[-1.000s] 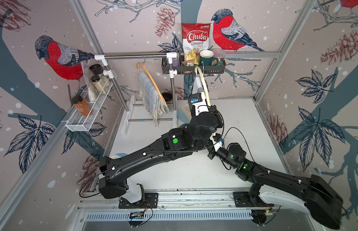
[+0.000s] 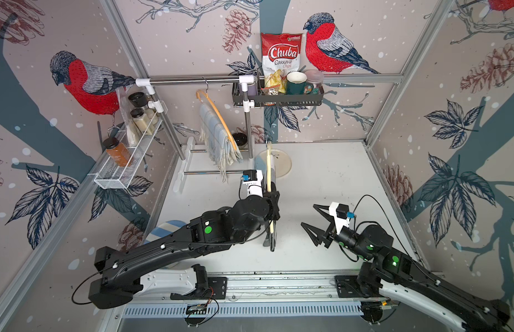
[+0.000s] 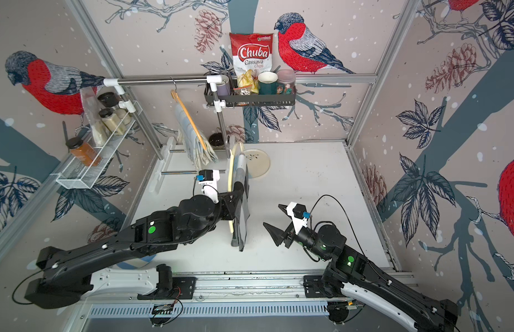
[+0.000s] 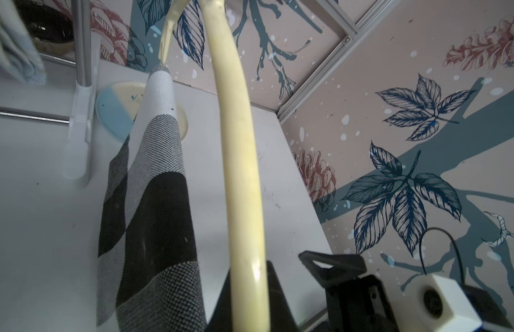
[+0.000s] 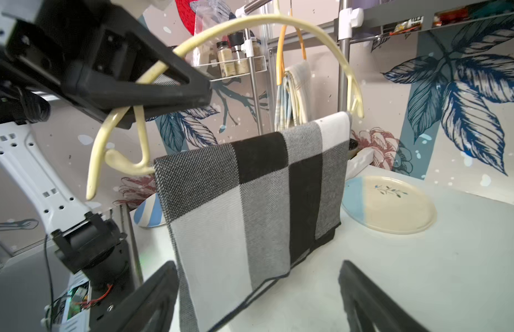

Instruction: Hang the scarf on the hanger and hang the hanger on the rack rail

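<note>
A cream-yellow hanger (image 5: 257, 21) is held in the air by my left gripper (image 2: 273, 202), its fingers shut on one sloping shoulder. Over the hanger's lower bar hangs the black, grey and white checked scarf (image 5: 265, 221), folded across it, as the right wrist view shows. In the left wrist view the hanger's arm runs up the middle, with the scarf (image 4: 157, 215) to its left. To the right of both, my right gripper (image 2: 308, 215) stands apart, its fingers (image 5: 373, 298) spread and nothing between them.
At the back left, a metal rail (image 2: 179, 81) carries an orange hanger (image 2: 216, 113) with a pale fringed cloth. A plate (image 2: 282, 163) lies near the rack's foot. A wire shelf (image 2: 118, 177) with jars is on the left. The table's right side is clear.
My left gripper has moved left and nearer the front with the hanger and scarf. My right gripper, formerly close beside it, is now separate, slightly right and nearer the front.
</note>
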